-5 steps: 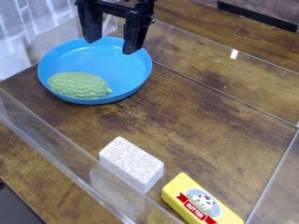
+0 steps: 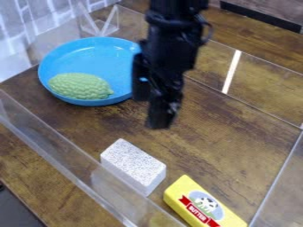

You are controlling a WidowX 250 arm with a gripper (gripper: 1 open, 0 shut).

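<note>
My dark gripper (image 2: 160, 106) hangs over the middle of the wooden surface, in front of and right of a blue bowl (image 2: 64, 53). It is open, with nothing seen between its fingers. A green textured oblong object (image 2: 81, 86) lies in the bowl. A white speckled block (image 2: 133, 167) lies in front of the gripper, and a yellow box (image 2: 204, 206) with a red label lies at the front right.
Clear plastic walls run along the left and right sides. The wooden surface (image 2: 236, 142) is bare to the right and at the back right, where a thin pale strip shows.
My gripper has come down and forward from the back, over the bowl, toward the middle of the surface. The objects lie unchanged.
</note>
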